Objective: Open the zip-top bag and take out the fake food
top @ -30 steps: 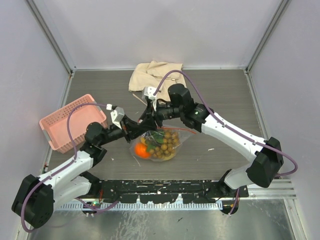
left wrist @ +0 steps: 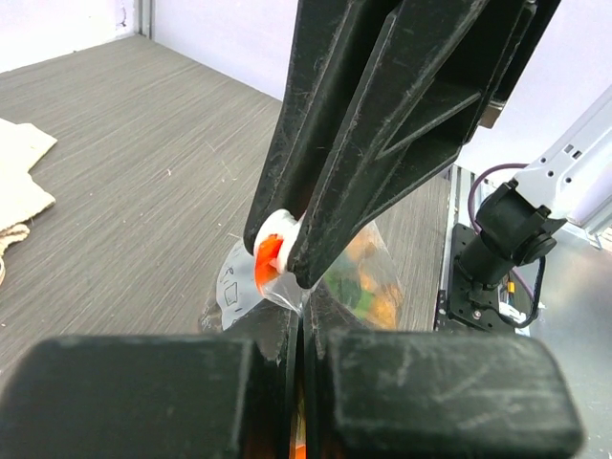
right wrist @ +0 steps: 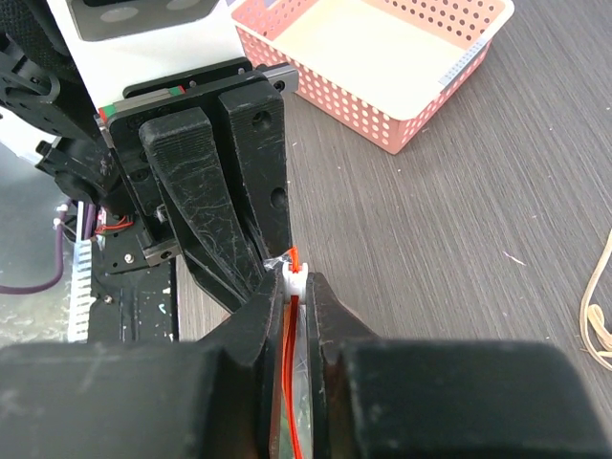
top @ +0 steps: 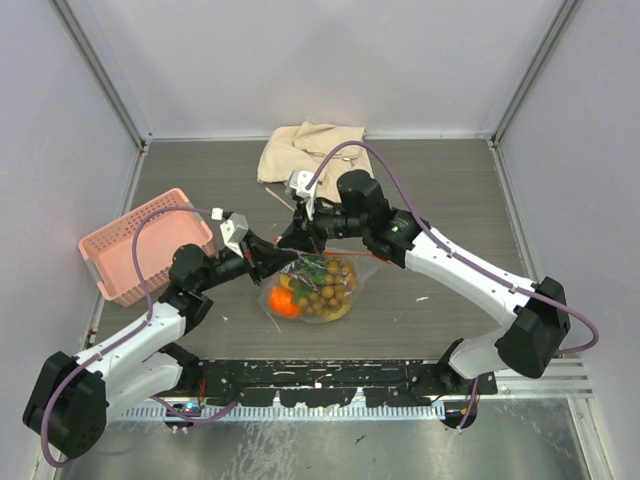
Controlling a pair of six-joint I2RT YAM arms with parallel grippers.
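The clear zip bag of fake food, with an orange piece and several small round pieces, lies at the table's front middle. Its top edge is raised between my grippers. My left gripper is shut, the bag's thin film rising from between its fingers. My right gripper is shut on the bag's red zipper strip, with the white slider at its fingertips. The two grippers meet closely, and the top view hides their fingertips partly.
A pink basket sits at the left. A beige cloth with cords lies at the back. The table to the right rear is clear.
Both arms are nearly still; the right gripper's tip has shifted very slightly over the bag.
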